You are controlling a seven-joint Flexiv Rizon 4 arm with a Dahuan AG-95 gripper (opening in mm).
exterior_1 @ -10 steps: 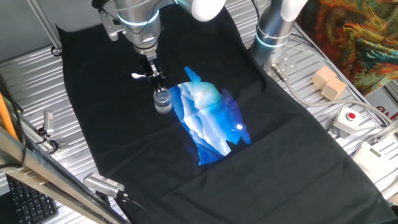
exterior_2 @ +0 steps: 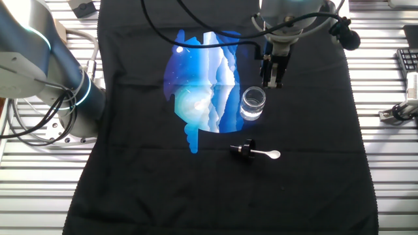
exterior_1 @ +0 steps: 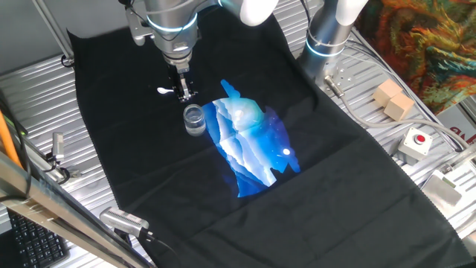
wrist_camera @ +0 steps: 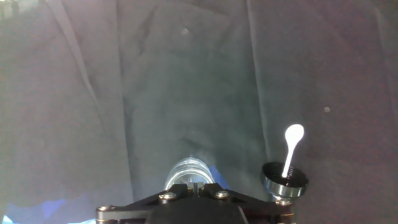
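A clear glass jar (exterior_1: 195,120) with a pale layer in its bottom stands upright and uncovered on the black cloth. It also shows in exterior view 2 (exterior_2: 252,104). In the wrist view, my fingers partly cover the jar (wrist_camera: 189,170). A black lid (wrist_camera: 284,180) with a white spoon (wrist_camera: 293,135) sticking out lies on the cloth, apart from the jar. My gripper (exterior_1: 186,97) is beside the jar, its tips just clear of the rim. Seen in the wrist view, the gripper is shut, with nothing visible between its fingertips.
A blue and white mountain picture (exterior_1: 245,141) lies right beside the jar. My arm's base (exterior_1: 327,45) stands near two wooden blocks (exterior_1: 399,106) and a red button box (exterior_1: 414,144). Most of the black cloth (exterior_1: 312,216) is bare.
The fingertips overlapped the jar's rim a second ago in exterior view 1; now they sit clear of it, further back. The arm has shifted slightly. The jar and spoon stay put.
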